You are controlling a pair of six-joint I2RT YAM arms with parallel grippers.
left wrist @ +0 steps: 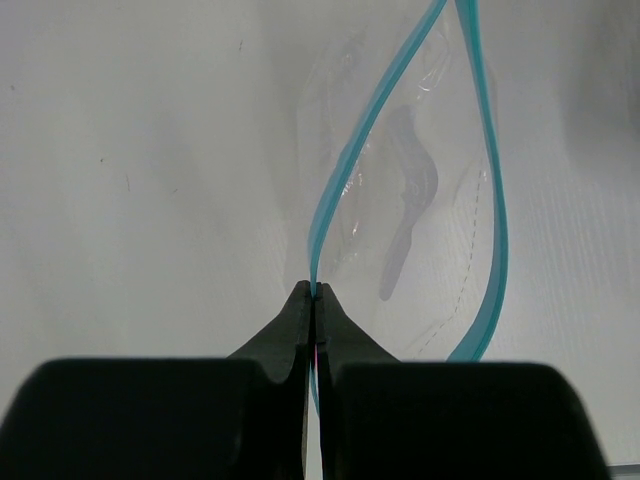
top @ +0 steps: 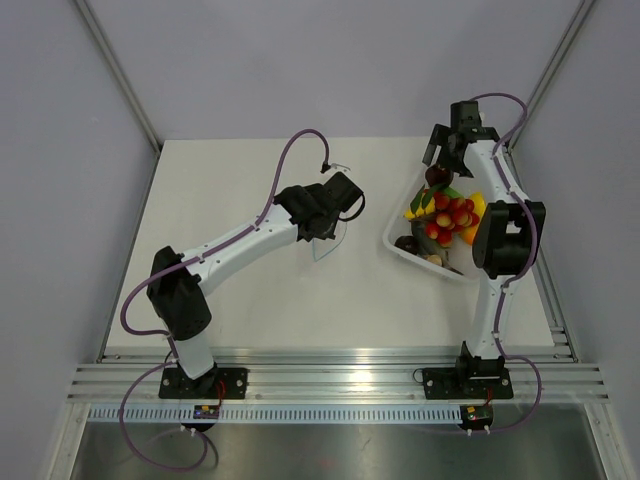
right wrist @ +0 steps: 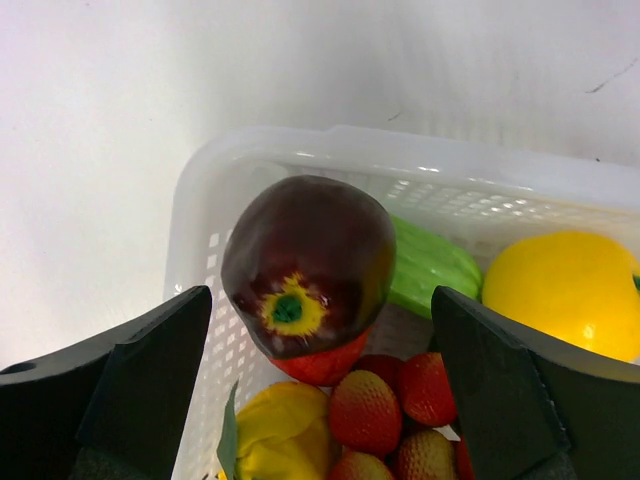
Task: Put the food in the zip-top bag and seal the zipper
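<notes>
The clear zip top bag [left wrist: 410,200] with teal zipper edges stands open in the left wrist view; my left gripper is shut on its near teal edge. In the top view it is at the centre, under the left gripper [top: 330,232]. My right gripper stands open over the food container [right wrist: 470,165] at the right, its fingers either side of a dark purple fruit [right wrist: 305,250]. Around that fruit lie a green vegetable [right wrist: 435,265], a yellow pepper [right wrist: 555,295] and several strawberries [right wrist: 365,410].
The white table [top: 210,180] is clear left of and in front of the bag. The container fills the right side, with free table between it and the bag. A metal rail [top: 330,360] runs along the front edge.
</notes>
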